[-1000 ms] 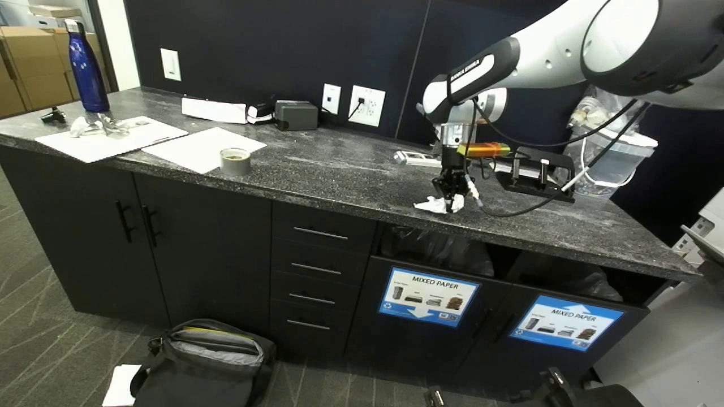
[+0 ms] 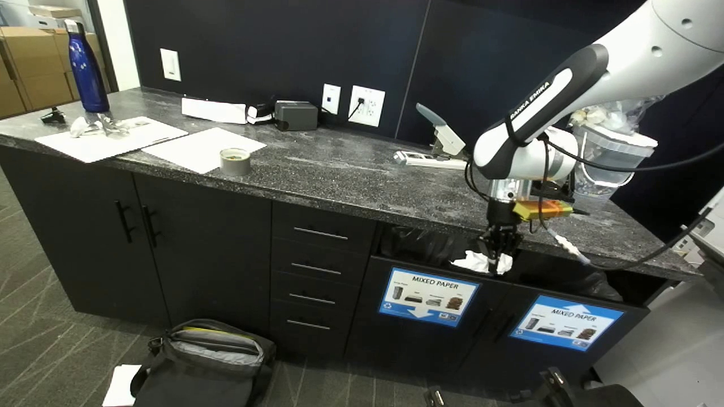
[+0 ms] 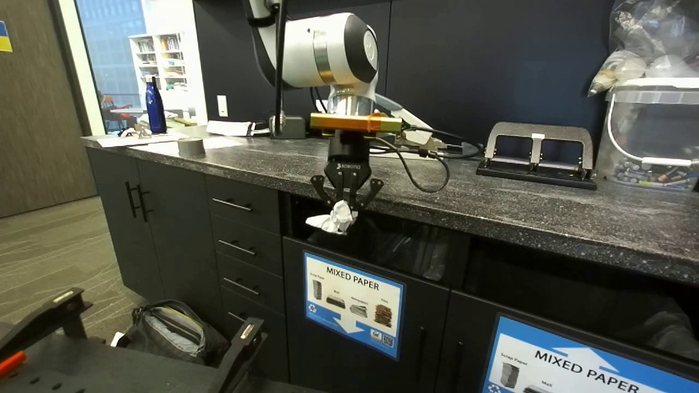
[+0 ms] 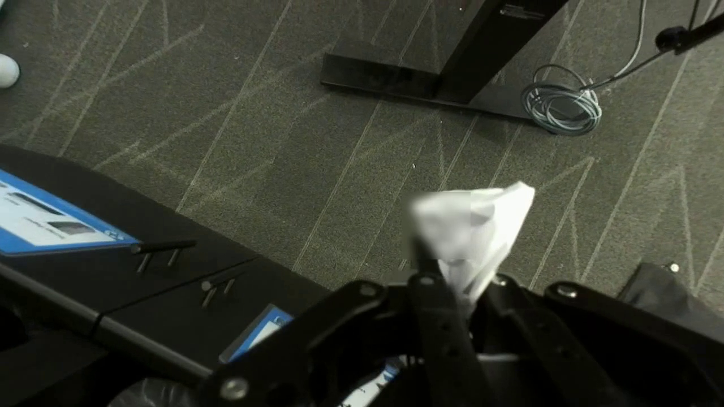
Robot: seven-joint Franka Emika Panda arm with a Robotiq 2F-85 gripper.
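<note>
A crumpled piece of white paper (image 2: pixel 473 262) is pinched by my gripper (image 3: pixel 342 208), whose fingers are shut on it. In the wrist view the white paper (image 4: pixel 478 227) sticks out past the black fingertips, with only carpet behind it. Paper and fingers hang at the front of the counter, near the top of the left bin door with its blue "MIXED PAPER" sign (image 3: pixel 354 304). Above that door is a dark opening with a bin liner (image 3: pixel 409 245) in it. How far the paper is in front of the opening I cannot tell.
The counter's speckled edge (image 3: pixel 419 208) runs just behind the gripper. A second sign (image 2: pixel 567 322) marks the right bin door. A hole punch (image 3: pixel 540 154) and a clear bucket (image 3: pixel 649 131) stand on the counter. A tape roll (image 2: pixel 235 161) sits further left.
My gripper has come right, forward and down, from over the countertop to the front of the bin opening. The white paper has moved along in its fingers.
</note>
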